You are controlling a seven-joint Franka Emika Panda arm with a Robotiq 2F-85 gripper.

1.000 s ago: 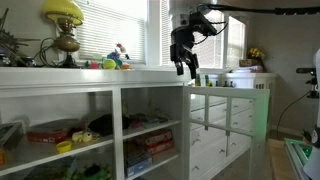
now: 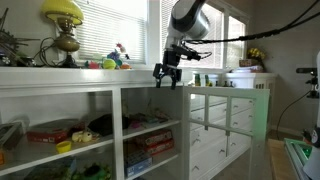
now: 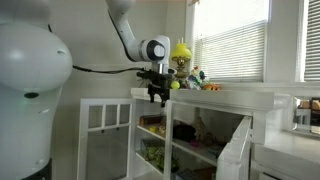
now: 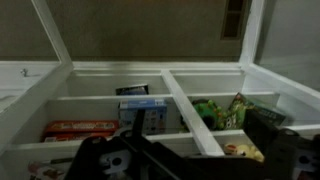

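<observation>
My gripper (image 2: 165,83) hangs in the air by the top edge of the white cabinet (image 2: 117,140), near the open end with the swung-out door (image 2: 262,115). Its fingers stand apart, and nothing shows between them. In exterior view 2 the gripper (image 3: 158,98) appears at the cabinet's upper corner, beside the open door (image 3: 83,140). Looking down in the wrist view, the dark fingers (image 4: 265,128) are spread above white-edged shelves that hold red boxes (image 4: 82,127), a blue box (image 4: 143,115) and green packages (image 4: 238,110).
On the cabinet top stand a brass lamp (image 2: 66,40) and colourful toys (image 2: 115,58). Shelves inside carry a dark red box (image 2: 52,134), a yellow item (image 2: 64,147) and stacked boxes (image 2: 158,142). White drawers (image 2: 210,148) lie behind the door.
The shelves and door look unchanged.
</observation>
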